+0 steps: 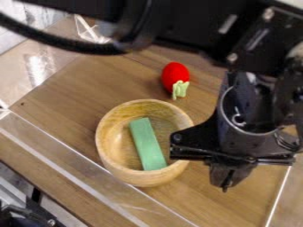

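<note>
A wooden bowl (pixel 119 160) sits on the table with a long green block (pixel 147 144) lying inside it. My gripper (pixel 225 174) hangs over the table just right of the bowl, pointing down; its fingertips are dark and small, so how far apart they stand is unclear. A red vegetable-like object with pale green leaves (pixel 175 76) lies behind the bowl.
The wooden table (pixel 77 102) has free room left of and behind the bowl and at the lower right. Clear plastic edging runs along the left and front. A black cable arcs across the upper left.
</note>
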